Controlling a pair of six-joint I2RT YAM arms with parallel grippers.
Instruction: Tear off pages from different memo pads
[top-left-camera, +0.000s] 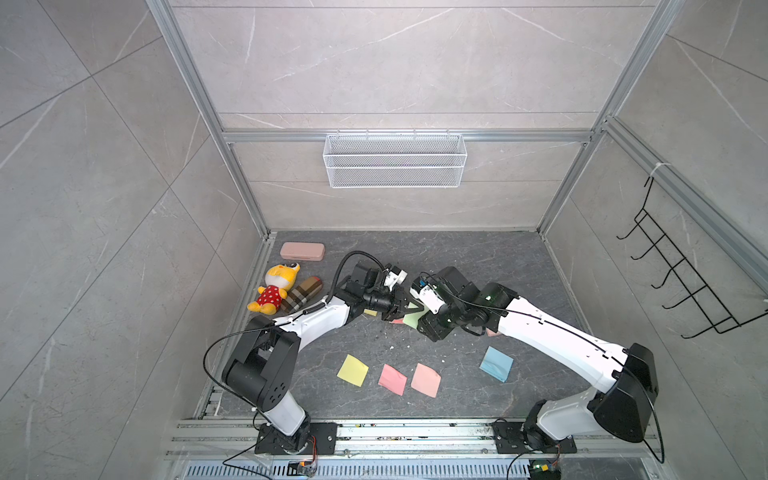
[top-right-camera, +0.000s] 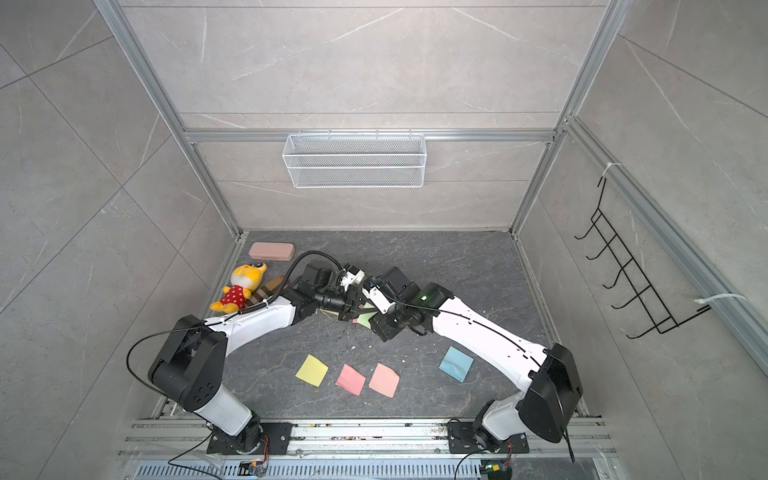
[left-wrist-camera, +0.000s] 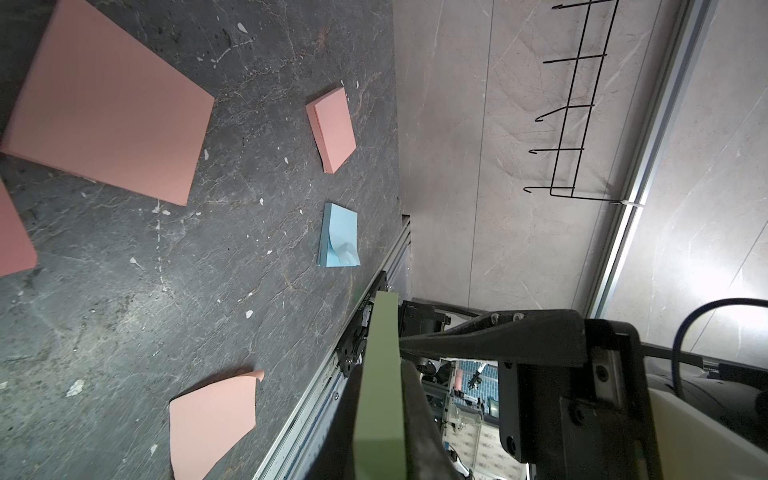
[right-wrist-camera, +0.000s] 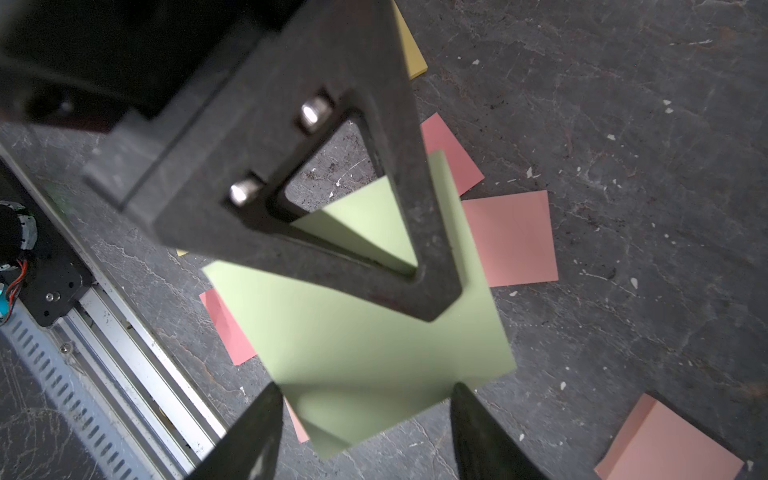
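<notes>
Mid-air over the centre, my left gripper (top-left-camera: 406, 305) is shut on a pale green memo pad (left-wrist-camera: 378, 416), seen edge-on in the left wrist view and face-on (right-wrist-camera: 368, 336) in the right wrist view. My right gripper is open, its blurred fingertips at the pad's lower edge. Along the front of the floor lie a yellow sheet (top-left-camera: 353, 370), a pink sheet (top-left-camera: 392, 380), a salmon sheet (top-left-camera: 425, 381) and a blue pad (top-left-camera: 496, 364). More pink pads (left-wrist-camera: 112, 104) lie beneath and beside the grippers.
At the back left are a pink case (top-left-camera: 302, 251), a yellow plush toy (top-left-camera: 278, 280) and a plaid object (top-left-camera: 304, 294). A wire basket (top-left-camera: 394, 160) hangs on the back wall, a black hook rack (top-left-camera: 680, 272) on the right. The back centre floor is clear.
</notes>
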